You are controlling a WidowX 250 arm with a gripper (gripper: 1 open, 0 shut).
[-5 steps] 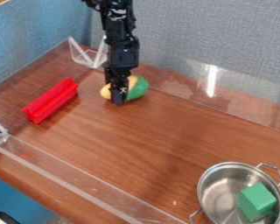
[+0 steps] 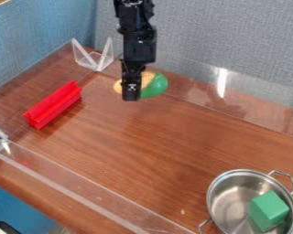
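Observation:
The black gripper (image 2: 131,91) hangs over the back of the wooden table, at a yellow-and-green rounded object (image 2: 154,86). Its fingers are in front of that object; whether they are closed on it I cannot tell. A red bar-shaped object (image 2: 52,103) lies on the table at the left.
A steel pot (image 2: 229,201) with a green block (image 2: 267,210) in it stands at the front right. A clear rack (image 2: 94,57) is at the back left. The middle of the table is clear.
The gripper and the yellow-and-green object have moved up in the view, by a small amount over the last second. The red object and pot are unchanged.

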